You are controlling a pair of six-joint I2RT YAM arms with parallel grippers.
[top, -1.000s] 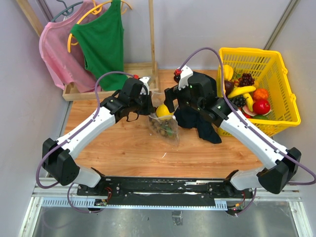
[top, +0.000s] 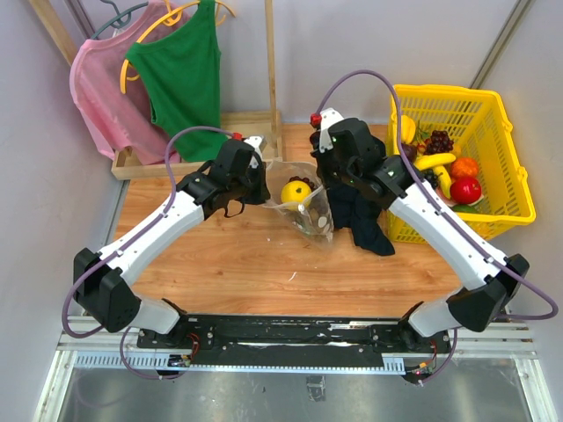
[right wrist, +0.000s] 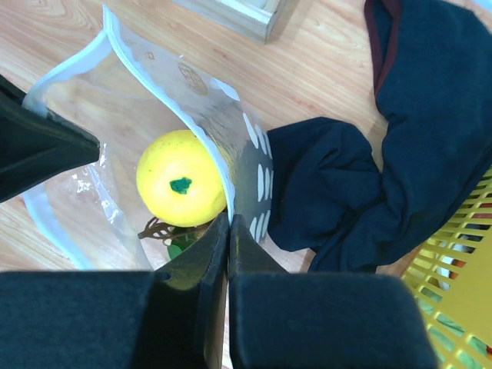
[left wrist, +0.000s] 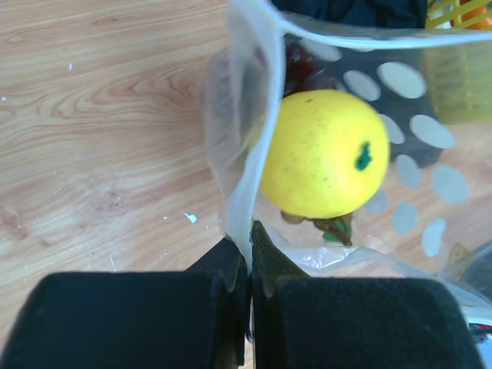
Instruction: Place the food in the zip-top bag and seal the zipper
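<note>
A clear zip top bag (top: 310,218) hangs with its mouth spread wide between my two grippers. Inside lie a yellow round fruit (left wrist: 325,154), dark red grapes (top: 307,182) and some greenery (right wrist: 175,250) below the fruit. My left gripper is shut on one side of the bag's rim, the white edge running into its fingertips. On the opposite side, my right gripper is shut on the rim too, with the film pinched between its tips. The bag's lower part is partly hidden by glare and printed white dots.
A dark blue cloth (top: 362,220) lies just to the right of the bag. The yellow basket (top: 503,215) of assorted food stands at the right. A wooden rack with hanging shirts (top: 186,88) is at the back left. The front table is bare.
My right gripper is now farther to the right, and the bag's rim with it. The mouth has widened and the bag has shifted right. My left gripper has moved a little to the left.
</note>
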